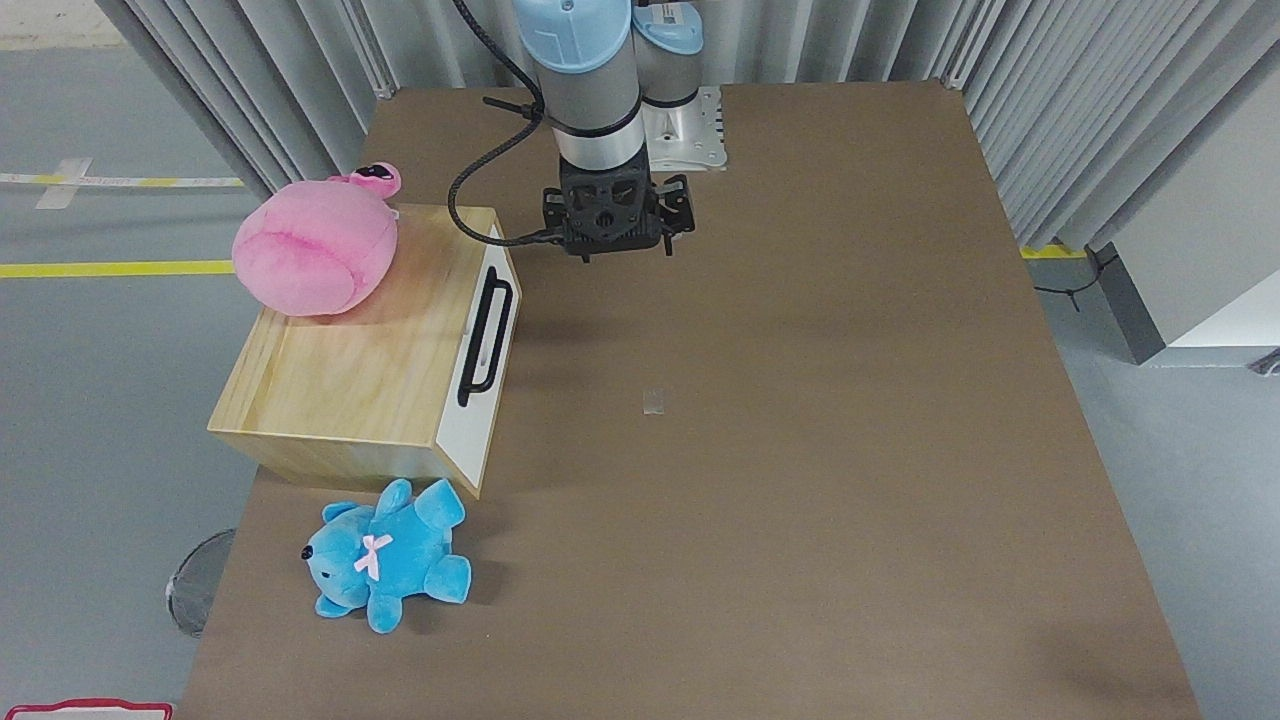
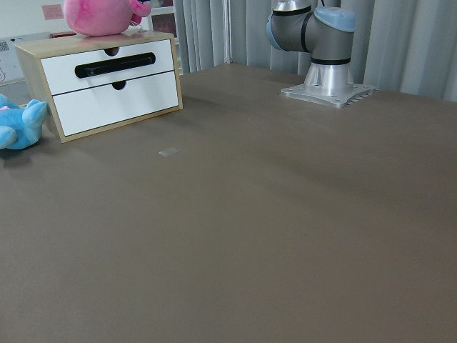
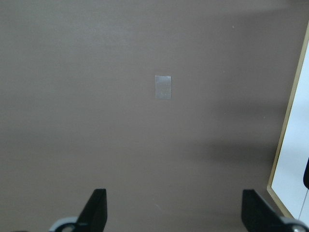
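My gripper is raised above the brown table (image 1: 840, 420) at the back of the front view, right of the wooden cabinet (image 1: 348, 372); its two fingers stand wide open with only table below them. The cabinet has two white drawers (image 2: 114, 100), both closed, the upper with a black handle (image 1: 486, 330). A pink plush toy (image 1: 312, 246) rests on the cabinet top. A light blue teddy bear (image 1: 402, 558) with a pink bow lies on the table beside the cabinet, at its near end.
A small clear tape piece (image 3: 162, 87) is on the table in front of the gripper. The centre and right of the table are bare. Grey curtains line the back, behind the arm's base (image 2: 325, 93).
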